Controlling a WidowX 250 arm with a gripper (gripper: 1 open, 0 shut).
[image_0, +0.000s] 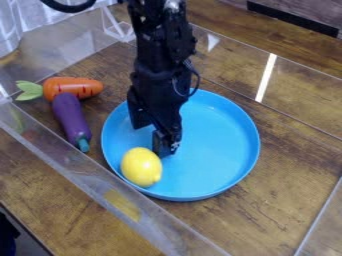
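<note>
The black gripper (154, 125) reaches down from the top centre over the left part of a blue bowl (219, 150), its fingers apart and low in the bowl. A yellow lemon-like object (142, 166) lies at the bowl's lower left, just below the fingers. Whether the fingertips touch the bowl's floor I cannot tell.
An orange carrot (70, 88) and a purple eggplant (71, 124) lie left of the bowl on the wooden table (274, 215). A transparent edge runs along the left side. The table is clear to the right.
</note>
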